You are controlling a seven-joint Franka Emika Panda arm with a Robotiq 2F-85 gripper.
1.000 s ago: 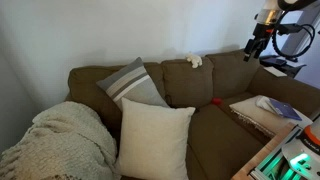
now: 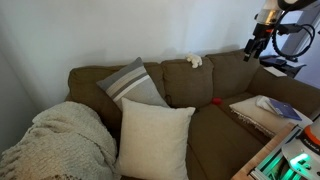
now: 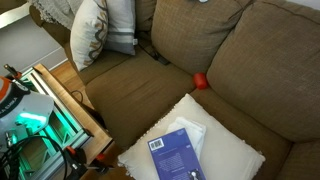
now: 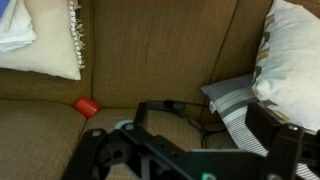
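Observation:
My gripper (image 2: 262, 50) hangs high above the right part of the brown sofa, pointing down. In the wrist view its dark fingers (image 4: 262, 124) stand apart at the bottom edge, and I see nothing held between them; the gripper looks open. Far below lies a small red object (image 4: 87, 106) on the sofa, near the seam where seat and backrest meet. It also shows as a red cylinder-like thing (image 3: 201, 81) in the second exterior view. A blue-purple book (image 3: 176, 156) and a white cloth (image 3: 194, 132) rest on a cream fringed cushion (image 3: 226, 151).
A white cushion (image 2: 154, 140) and a grey striped pillow (image 2: 132, 84) lean at the sofa's left. A fluffy blanket (image 2: 62, 148) covers the near left end. A small white thing (image 2: 194, 61) tops the backrest. Dark cables (image 4: 190, 108) cross the seat. The middle seat is mostly bare.

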